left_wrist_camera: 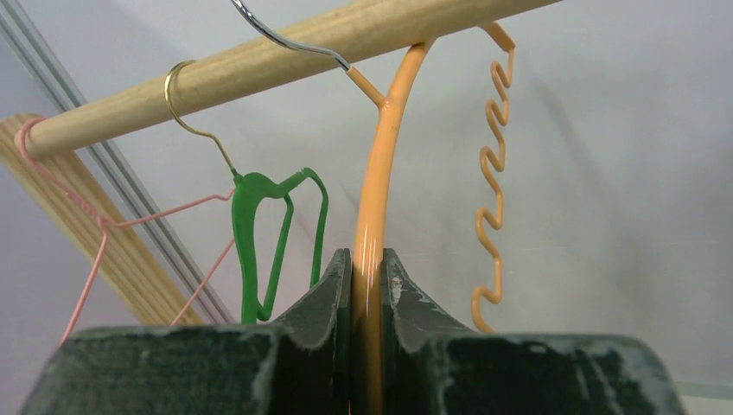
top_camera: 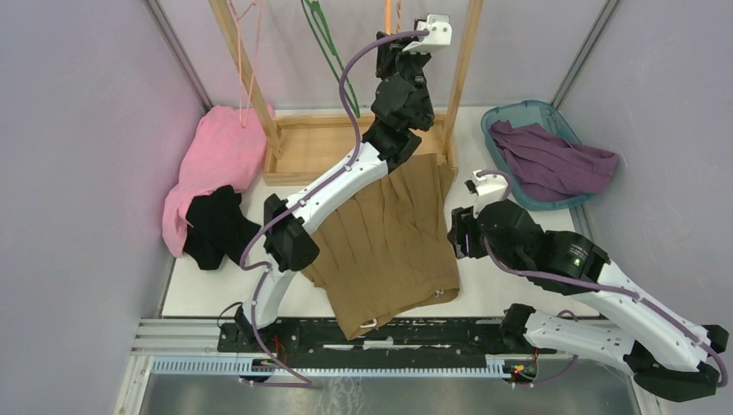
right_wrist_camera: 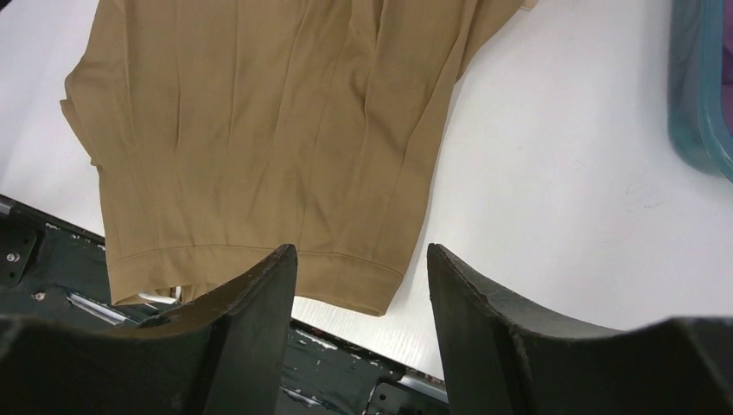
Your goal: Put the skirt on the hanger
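An orange hanger (left_wrist_camera: 386, 130) hangs from the wooden rail (left_wrist_camera: 130, 105), and my left gripper is shut on it, up at the rack in the top view. The brown skirt (top_camera: 389, 251) lies spread and pleated on the white table (top_camera: 484, 294), in front of the rack's tray. My right gripper hovers open over the table just right of the skirt, with nothing between its fingers; its wrist view shows the skirt's hem below.
Green (left_wrist_camera: 248, 216) and pink (left_wrist_camera: 96, 251) hangers hang left of the orange one. Pink cloth (top_camera: 207, 147) and black cloth (top_camera: 212, 233) lie at left. A blue basket (top_camera: 536, 112) with purple fabric stands back right. The wooden tray (top_camera: 320, 138) is empty where visible.
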